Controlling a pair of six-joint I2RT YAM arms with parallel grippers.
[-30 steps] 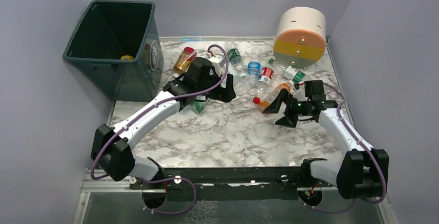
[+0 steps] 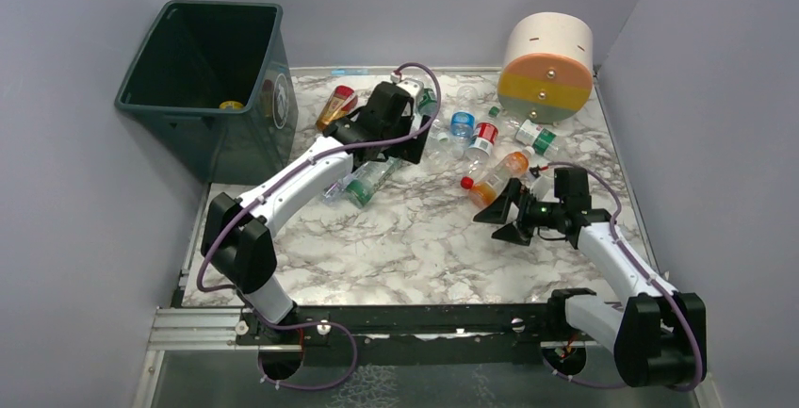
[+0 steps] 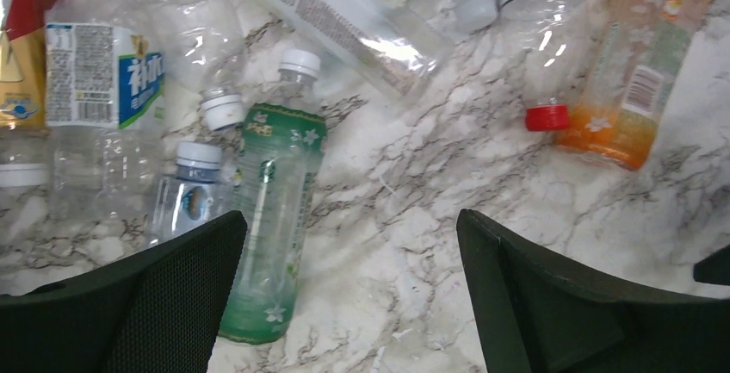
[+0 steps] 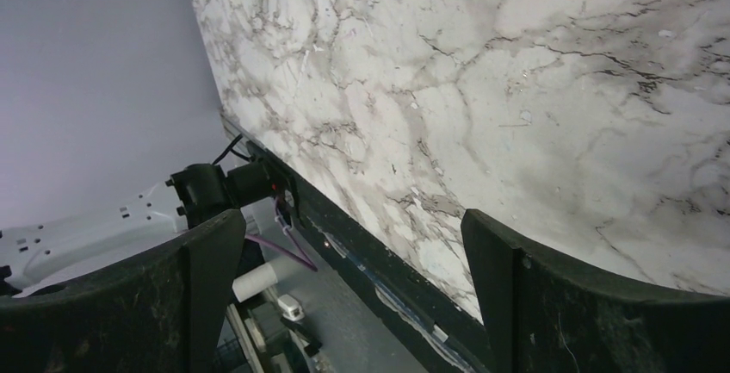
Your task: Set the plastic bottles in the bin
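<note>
Plastic bottles cover the back of the marble table. In the left wrist view a green-label bottle (image 3: 275,218), a clear labelled bottle (image 3: 103,115), an orange bottle (image 3: 637,80) and several others lie below my left gripper (image 2: 405,139), which is open and empty. My right gripper (image 2: 495,220) stands open in front of the orange bottle (image 2: 501,180), nothing between its fingers. The dark green bin (image 2: 198,125) is at the back left with something yellow inside.
A cream cylinder with a coloured end (image 2: 544,88) stands at the back right. The front middle of the table (image 2: 405,257) is clear. Walls enclose both sides and the back.
My left gripper has moved toward the back of the table, its elbow rightward. My right gripper has shifted slightly toward the front and left.
</note>
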